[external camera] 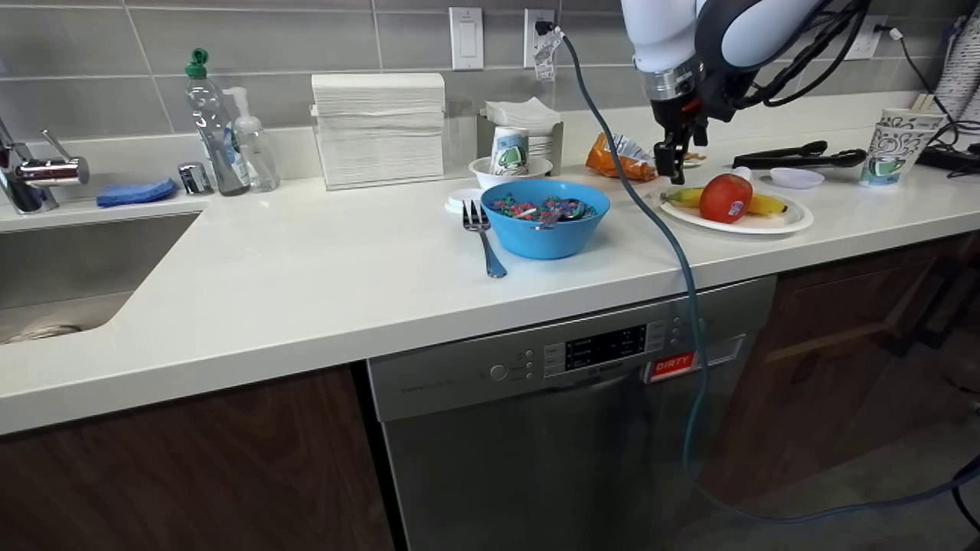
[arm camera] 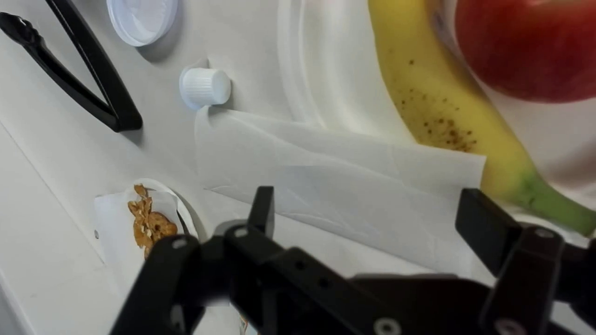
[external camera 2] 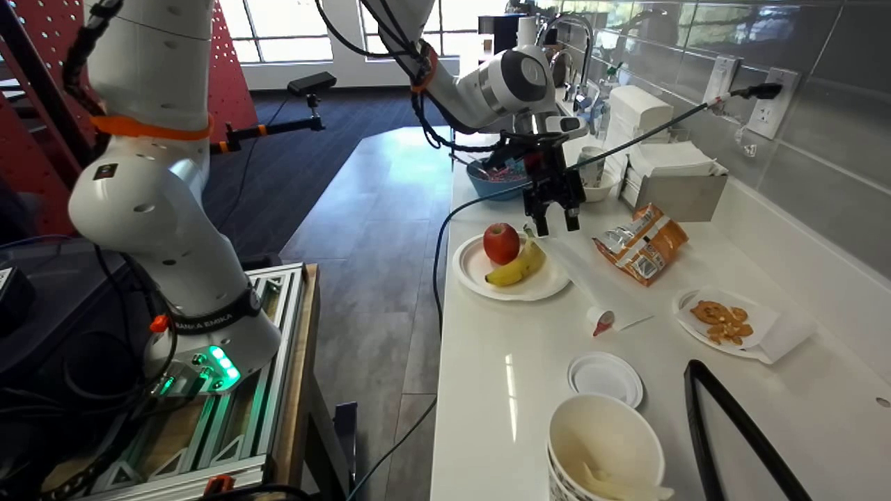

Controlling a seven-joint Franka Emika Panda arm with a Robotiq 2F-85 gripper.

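My gripper is open, its two black fingers (arm camera: 261,212) wide apart with nothing held between them. It hangs over the left end of the plate in exterior view 1, fingertips pointing down. Below and between the fingers in the wrist view lies a flat white bag (arm camera: 335,184) with a ribbed white cap (arm camera: 207,87), partly over the plate's rim. The white plate (external camera 2: 468,275) carries a yellow banana (external camera 2: 519,266) and a red apple (external camera 2: 501,243). In the wrist view the banana's green stem lies close to the right finger.
An orange snack bag (external camera 2: 644,243) and a plate of brown snacks (external camera 2: 722,321) lie toward the wall. Black tongs (external camera: 799,157) rest farther right. Left of the gripper stands a blue bowl (external camera: 542,240). A teal cable (external camera: 661,223) hangs across the counter's front.
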